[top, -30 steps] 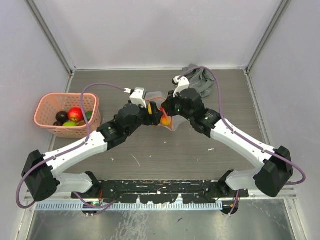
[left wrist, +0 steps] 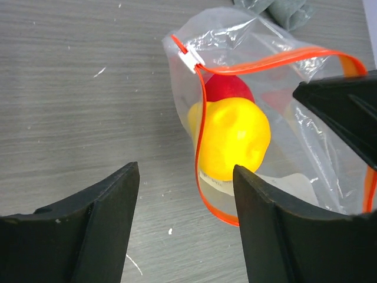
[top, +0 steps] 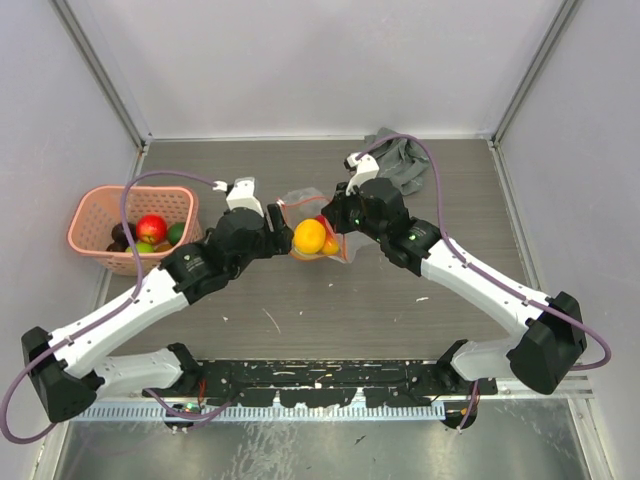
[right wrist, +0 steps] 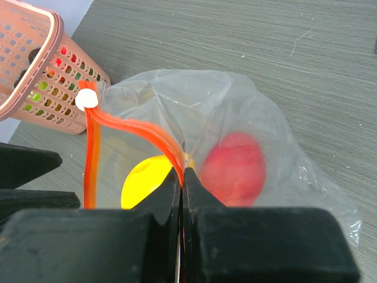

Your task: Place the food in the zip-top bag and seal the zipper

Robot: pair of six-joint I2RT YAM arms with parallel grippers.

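The clear zip bag (left wrist: 197, 26) lies on its side with its orange-trimmed mouth spread wide toward the left. Inside it rest a yellow fruit (left wrist: 232, 138) near the mouth and a red fruit (right wrist: 234, 170) deeper in. On the bag's orange rim (right wrist: 141, 130) my right gripper is shut. My left gripper stands open just outside the mouth, nothing between its fingers. In the left wrist view its right finger (left wrist: 253, 206) overlaps the lower rim; I cannot tell whether they touch. A white slider (left wrist: 191, 59) sits at one corner of the zipper.
To the left stands a peach basket (top: 90, 210) holding several more fruits, among them a red one (top: 151, 229). A grey cloth (top: 400, 162) lies behind the bag. The front middle of the table is free.
My left gripper has drawn back left out of the bag's mouth and opened. The yellow fruit, earlier at its fingers, now lies in the bag. My right arm stays put.
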